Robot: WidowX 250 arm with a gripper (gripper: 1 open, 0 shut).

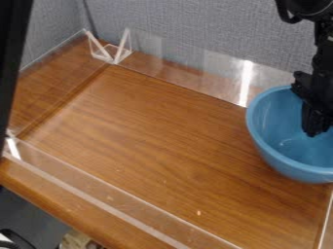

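Observation:
A blue bowl [279,146] sits at the right end of the wooden table, partly cut off by the frame's edge. My dark gripper [310,112] reaches down from the upper right into the bowl's upper part. Whether its fingers are apart or closed, and whether anything is between them, I cannot tell.
Clear low barriers [182,67] line the table's back and front. A clear plastic bracket [109,51] stands at the back left corner, before a grey wall [196,24]. The middle and left of the tabletop are bare.

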